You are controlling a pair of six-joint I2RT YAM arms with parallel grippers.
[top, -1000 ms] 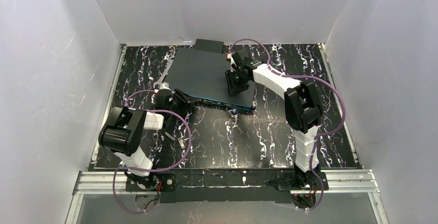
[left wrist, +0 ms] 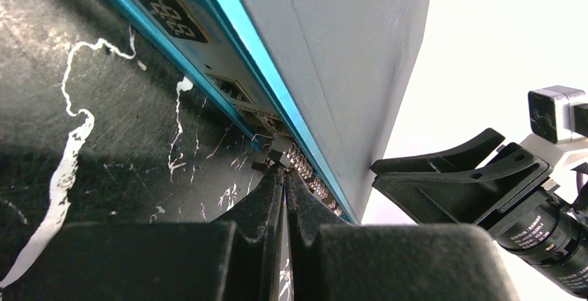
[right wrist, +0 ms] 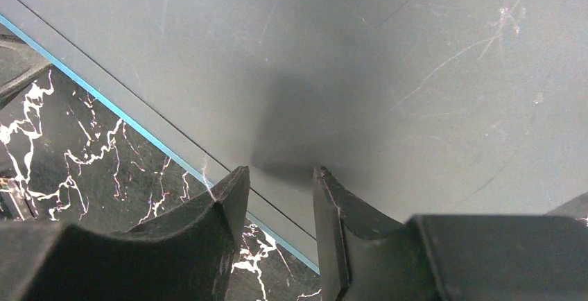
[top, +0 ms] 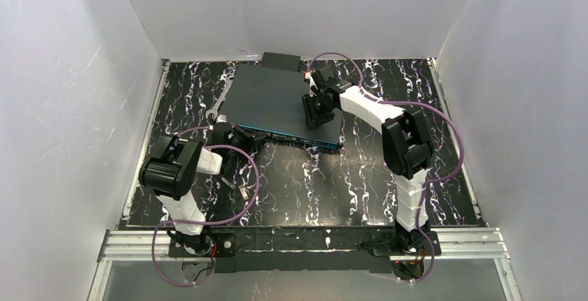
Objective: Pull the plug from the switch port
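Observation:
The switch (top: 277, 103) is a wide, flat grey box with a blue-edged front panel, lying at an angle on the table. In the left wrist view, ports line its front panel, and a small plug (left wrist: 279, 154) juts out of that panel. My left gripper is shut, its fingertips meeting just in front of the plug; nothing shows between them, though the fingers hide part of this spot. Over the grey top of the switch, near its front edge, my right gripper stands part open with an empty gap.
Two small pieces, one a light block (top: 243, 193), lie on the dark marbled table near the left arm. A dark flat panel (top: 281, 62) sits behind the switch. Bare table (top: 312, 190) stretches before the switch. Purple cables loop along both arms.
The left arm has shifted slightly right, toward the front of the switch, and its fingers have come together. The right arm and the switch look unmoved.

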